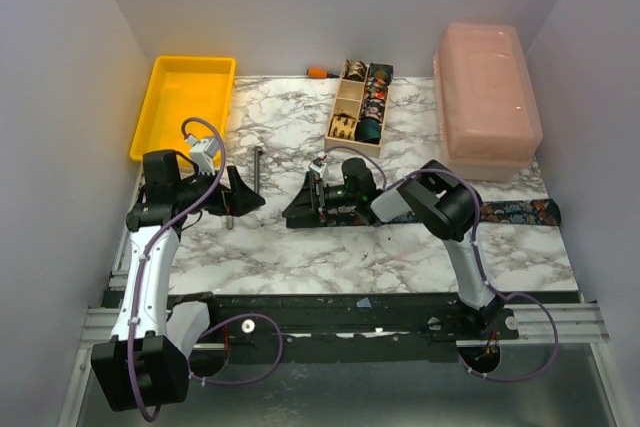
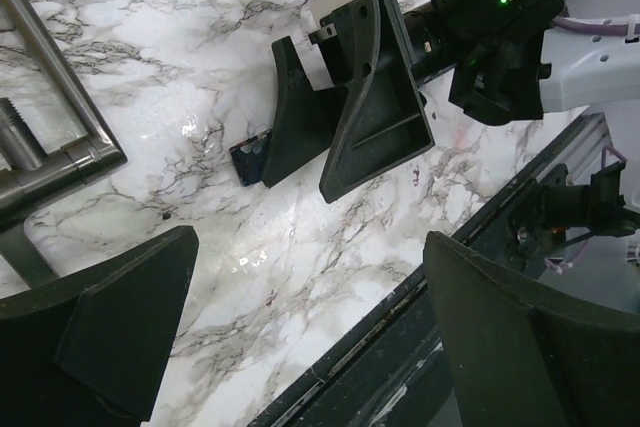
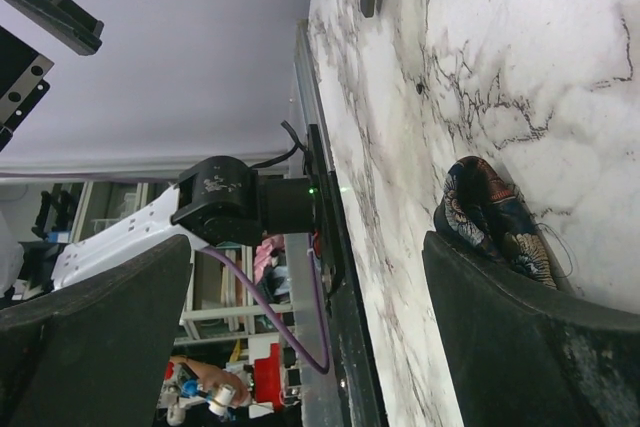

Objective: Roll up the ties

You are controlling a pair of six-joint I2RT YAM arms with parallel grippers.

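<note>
A dark floral tie (image 1: 518, 212) lies flat across the table from right to centre. In the right wrist view its folded end (image 3: 488, 217) stands up beside my open right gripper, which is low over it in the top view. My left gripper (image 1: 240, 197) hangs open above a steel L-shaped tool (image 2: 60, 67), nothing between its fingers. In the left wrist view the tie's end (image 2: 248, 159) shows partly behind the right gripper.
A wooden divided box (image 1: 348, 97) with rolled ties stands at the back centre, a yellow tray (image 1: 185, 97) back left, a pink plastic box (image 1: 485, 87) back right. The front of the table is clear.
</note>
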